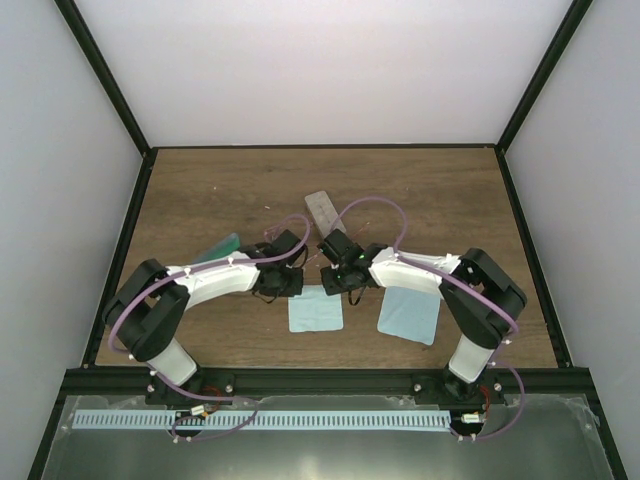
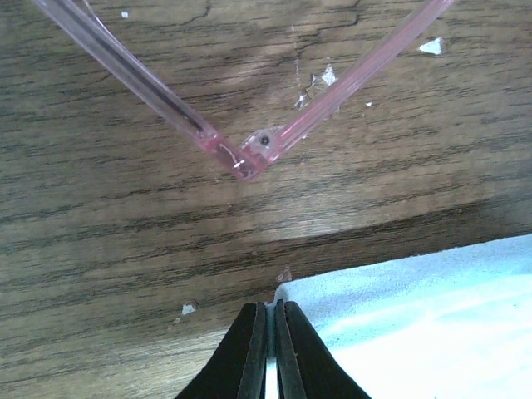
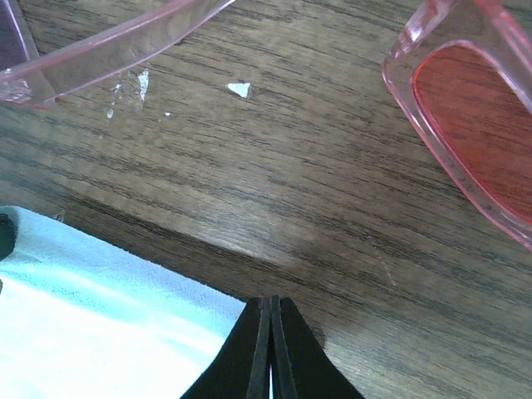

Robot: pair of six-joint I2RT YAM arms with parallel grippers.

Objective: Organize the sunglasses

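A light blue cloth [image 1: 315, 312] lies at the front middle, its far edge under both grippers. My left gripper is shut on the cloth's far corner. My right gripper is shut at the cloth's other far corner; I cannot tell that anything is between its fingertips. Pink-framed sunglasses lie just beyond the cloth: clear pink temples [image 2: 357, 79] in the left wrist view, and a frame with a red lens [image 3: 470, 116] in the right wrist view. In the top view they are mostly hidden by the arms.
A second blue cloth [image 1: 408, 315] lies to the right. A pale grey oblong object [image 1: 322, 210] lies behind the grippers. A teal object [image 1: 220, 250] is partly hidden by the left arm. The back of the wooden table is clear.
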